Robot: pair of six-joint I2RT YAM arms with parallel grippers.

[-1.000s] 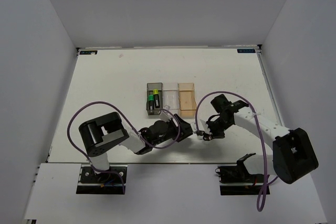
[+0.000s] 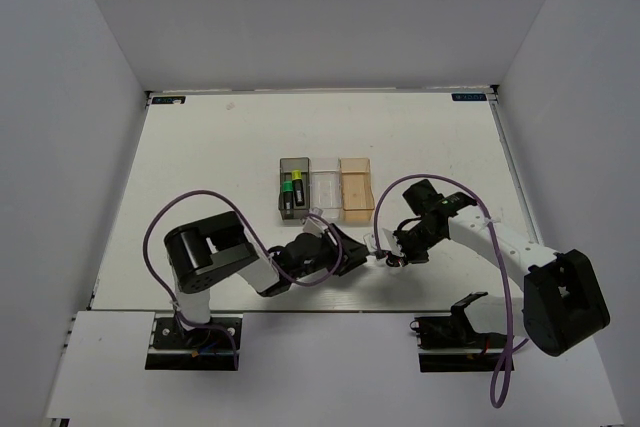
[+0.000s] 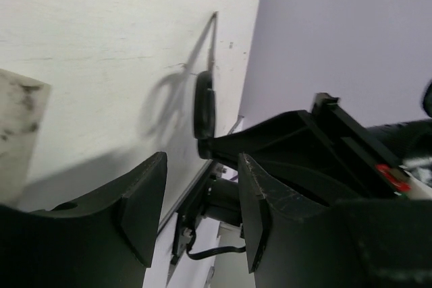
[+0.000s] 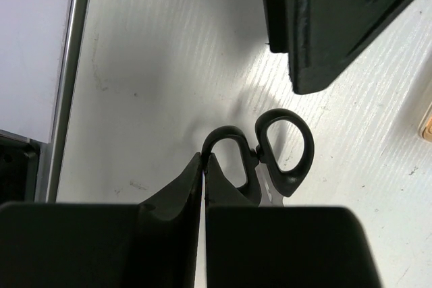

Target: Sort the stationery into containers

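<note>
My right gripper, which is shut, holds black-handled scissors by a handle loop above the white table. My left gripper hangs low near the scissors, its two fingers apart and no object seen between them. In the top view three containers stand side by side: a dark one holding green- and yellow-capped markers, a clear empty one and an empty tan one.
Both arms meet at the table's front centre, close to each other. The table is clear at the back and far left. Its front edge runs close beside the right gripper.
The left gripper has moved down and slightly toward the front; the right gripper has moved slightly up. The containers look unchanged.
</note>
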